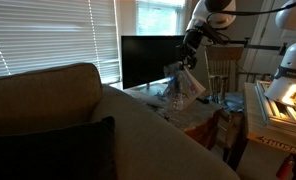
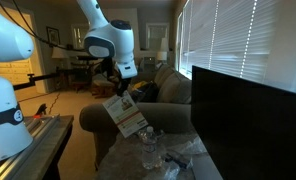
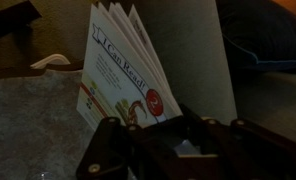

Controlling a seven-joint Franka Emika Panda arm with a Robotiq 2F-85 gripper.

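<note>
A thin paperback book [image 3: 128, 70] with "I Can Read!" on its white cover fills the middle of the wrist view, its pages fanned apart. My gripper is shut on the book near one edge; the fingertips are dark and partly hidden. In exterior view 2 the book [image 2: 126, 114] hangs tilted below the gripper [image 2: 121, 90], in the air beside the table. From exterior view 1 the book [image 1: 185, 88] shows as a pale shape under the gripper [image 1: 187, 62].
A low grey table [image 2: 123, 160] carries a clear bottle [image 2: 151, 150] and crumpled clear plastic [image 2: 184, 158]. A large black screen [image 2: 238, 105] stands along its side. The brown sofa [image 1: 148, 135] takes up the near side, with a dark cushion [image 1: 58, 152].
</note>
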